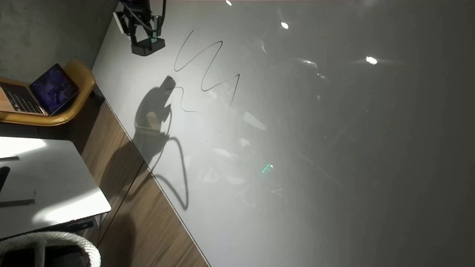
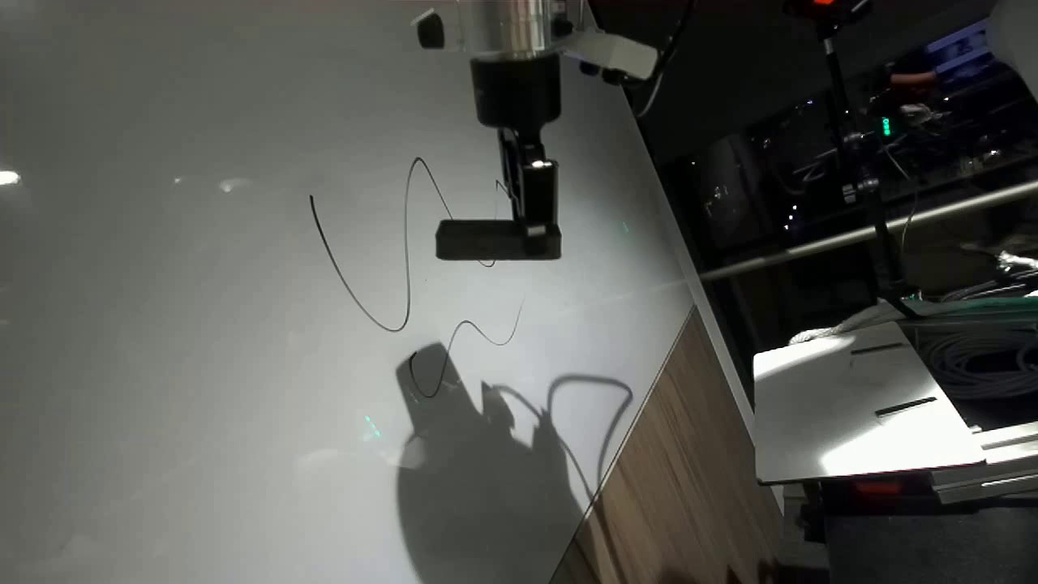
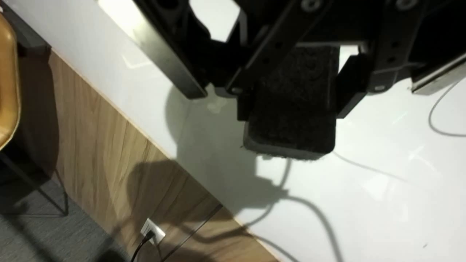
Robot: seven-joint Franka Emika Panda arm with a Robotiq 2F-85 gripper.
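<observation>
A black block-shaped eraser point(image 3: 295, 104) is clamped between the fingers of my gripper, which is shut on it. Seen from outside, the dark eraser point(image 1: 147, 46) hangs under the gripper point(image 1: 144, 35) near the top left, in front of the whiteboard point(image 1: 311, 133). In exterior view 2 the eraser point(image 2: 477, 239) overlaps part of the marker lines. A long wavy black line point(image 1: 209, 66) and a shorter squiggle point(image 1: 182, 98) are drawn on the board. The arm's shadow falls over the squiggle's left end. Whether the eraser touches the board cannot be told.
A white table point(image 1: 49, 178) with dark strips stands at lower left. Beyond it, a laptop point(image 1: 55, 89) rests on a tan chair point(image 1: 75, 111). Wood panelling point(image 1: 147, 213) borders the board, with a plugged wall socket point(image 3: 153, 231). Most of the board is clear.
</observation>
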